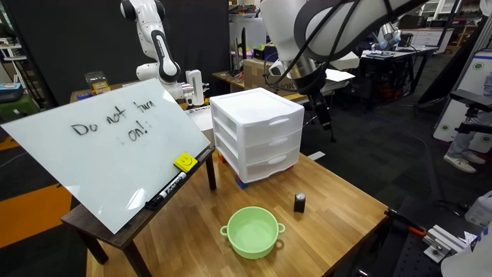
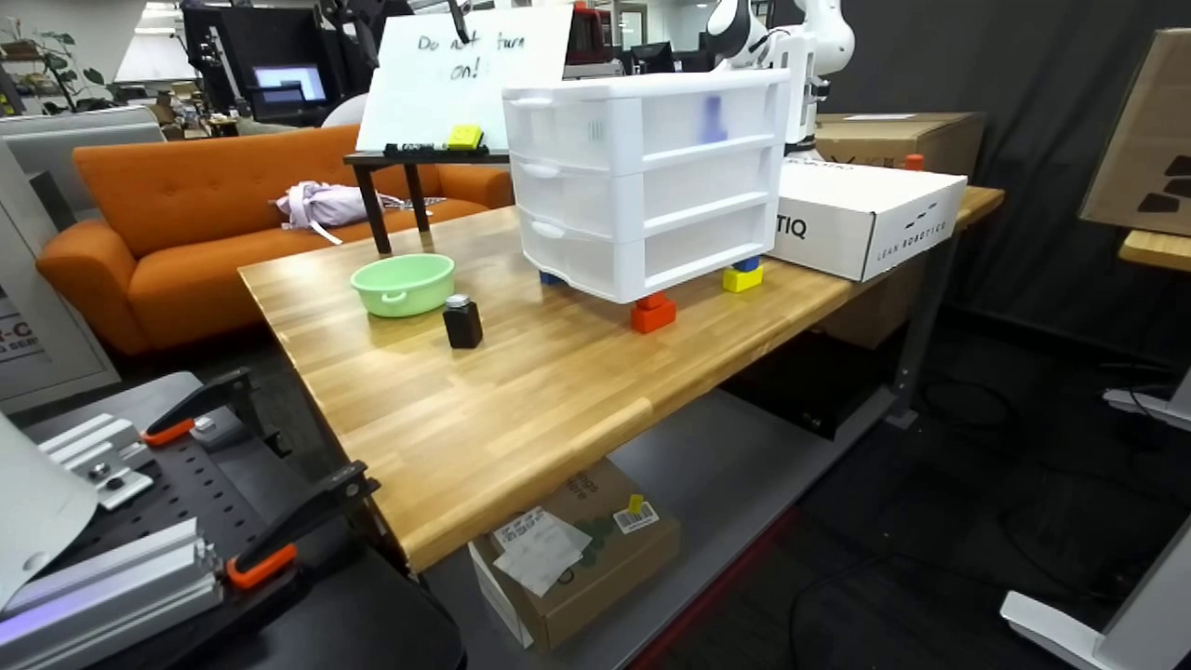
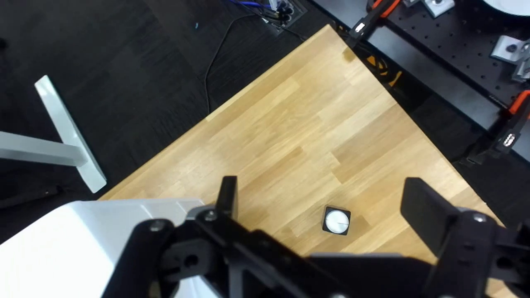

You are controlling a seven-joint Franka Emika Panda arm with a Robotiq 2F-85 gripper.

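My gripper is open in the wrist view, its two black fingers wide apart and nothing held between them. In exterior view 1 the gripper (image 1: pixel 325 120) hangs high, appearing just right of the white three-drawer unit (image 1: pixel 258 134). A small black shaker with a silver top (image 1: pixel 300 203) stands upright on the wooden table, well below the gripper. Seen from the wrist, the shaker (image 3: pixel 336 221) falls inside the gap between the fingers. Left of it sits a light green two-handled pot (image 1: pixel 252 232), empty. The drawers look closed.
A whiteboard (image 1: pixel 115 143) reading "Do not turn on!" leans on a dark stand, with a yellow eraser (image 1: pixel 185 162) and a marker (image 1: pixel 173 184) on its ledge. Colored blocks (image 2: pixel 654 313) sit under the drawer unit. The table's near-right corner (image 2: pixel 413 491) is clear.
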